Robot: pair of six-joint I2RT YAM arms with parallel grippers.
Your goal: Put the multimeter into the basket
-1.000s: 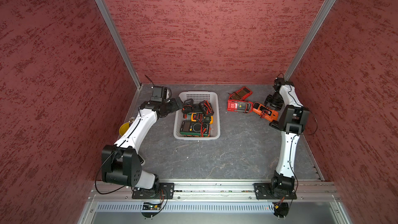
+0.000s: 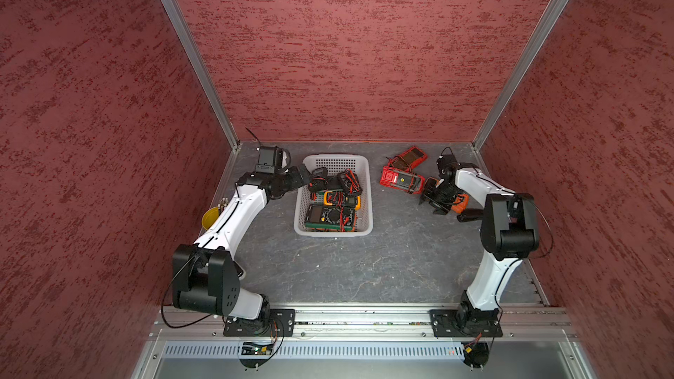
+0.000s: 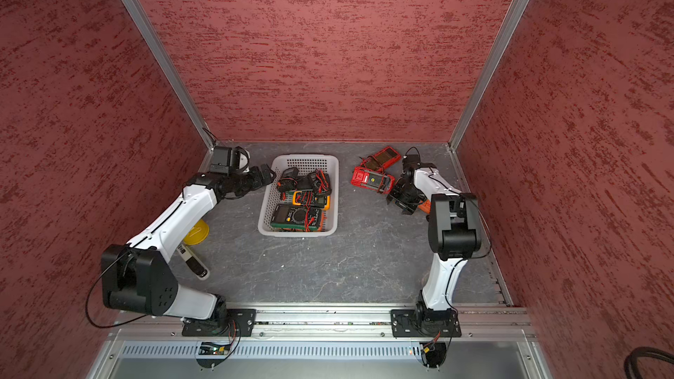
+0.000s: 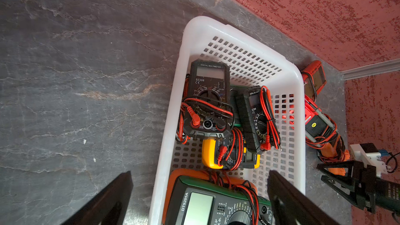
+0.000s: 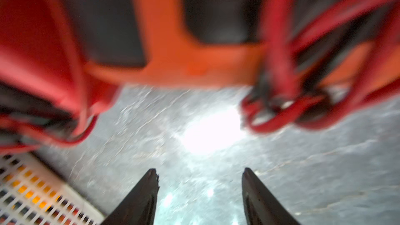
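Note:
The orange multimeter (image 2: 460, 203), with red and black leads, lies on the right of the table. In the top left view my right gripper (image 2: 431, 202) and forearm cover most of it. Close up in the right wrist view, the orange multimeter (image 5: 195, 64) fills the top, blurred. Bare table shows between the spread fingers of my right gripper. A red multimeter (image 2: 401, 180) lies to its left. The white basket (image 2: 332, 234) holds several multimeters, including a green-edged one (image 4: 200, 208). Above the basket's left rim, my left gripper stands open and empty.
Another red multimeter (image 2: 410, 157) lies behind the first. A black object (image 2: 470, 215) lies by the right arm. At the left are a yellow bowl (image 3: 197, 231) and a grey remote-like device (image 3: 193, 262). The front middle of the table is clear.
My right gripper has moved left and toward the front, across the orange multimeter. The orange and red multimeters have shifted slightly left. The left arm has stayed still.

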